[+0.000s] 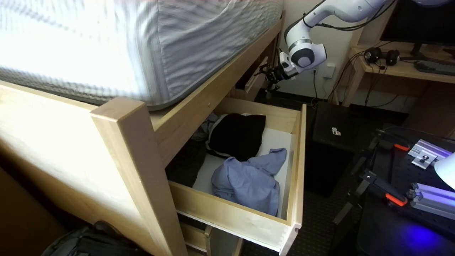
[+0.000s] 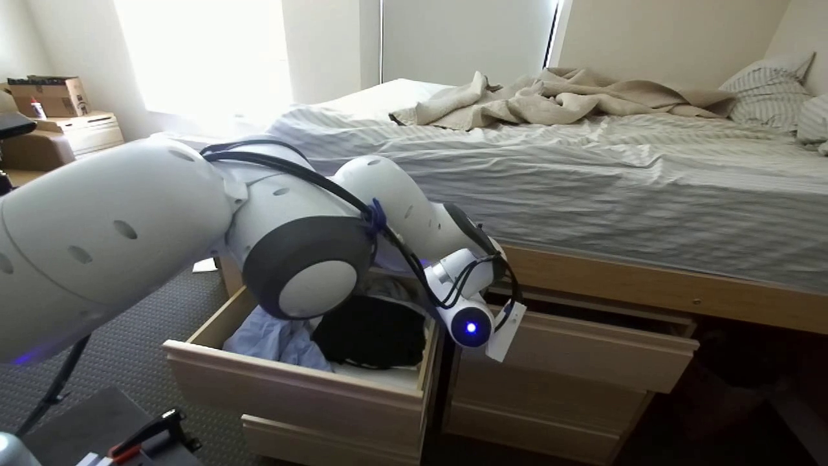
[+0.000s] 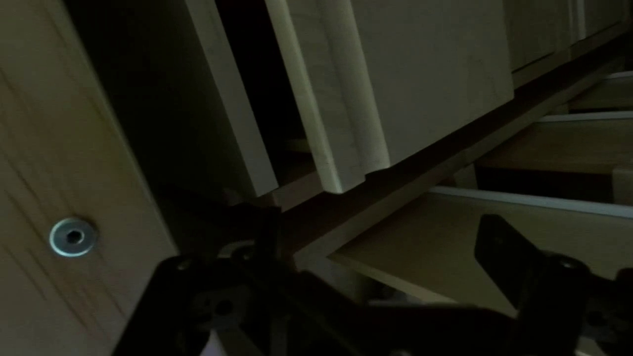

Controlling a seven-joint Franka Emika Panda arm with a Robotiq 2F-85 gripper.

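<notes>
My gripper hangs beside the bed frame, near the far, partly pulled-out drawer. In the wrist view the gripper is open, its dark fingers wide apart with nothing seen between them. That drawer's front lies ahead of the fingers, apparently clear of them, with a dark gap behind its edge. The nearer drawer stands far out and holds a blue cloth and a black cloth. From exterior view 2, the arm's wrist hides the gripper and part of the far drawer.
The bed rail runs above the drawers; a bolted wooden board fills the wrist view's left side. Below the open drawer, a lower drawer also sticks out. A black box and a desk stand to the right.
</notes>
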